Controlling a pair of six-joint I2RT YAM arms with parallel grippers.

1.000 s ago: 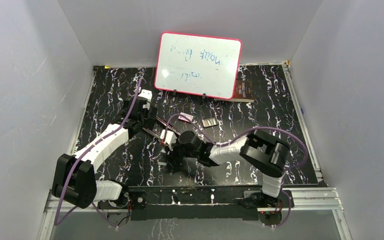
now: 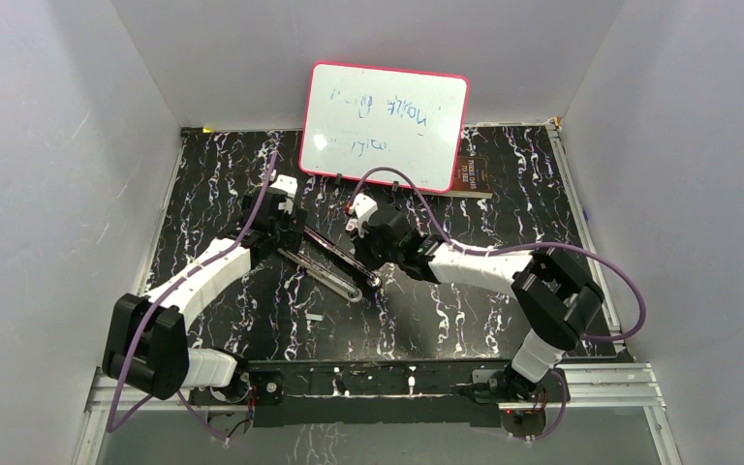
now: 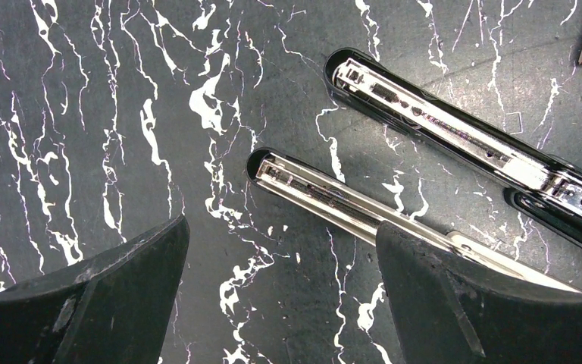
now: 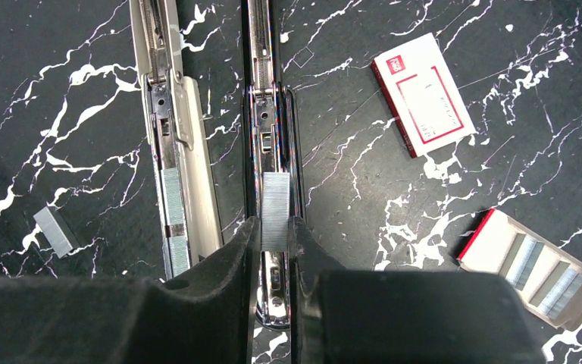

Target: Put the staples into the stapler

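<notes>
My right gripper is shut on a grey staple strip, held above the channel of the opened black stapler. Whether the strip touches the channel I cannot tell. Alongside lies the opened white stapler, with grey staples in its channel. One loose staple strip rests on the table to the left in the right wrist view. In the left wrist view, my left gripper has its fingers wide apart above the white stapler's hinge-far end, with nothing gripped.
A closed staple box and an open box of staple strips lie right of the black stapler. At the back stand a whiteboard and a book. The front right of the table is clear.
My right arm has moved from the loose strip's area at the front, back and to the right, over the black stapler. The left arm stays nearly still.
</notes>
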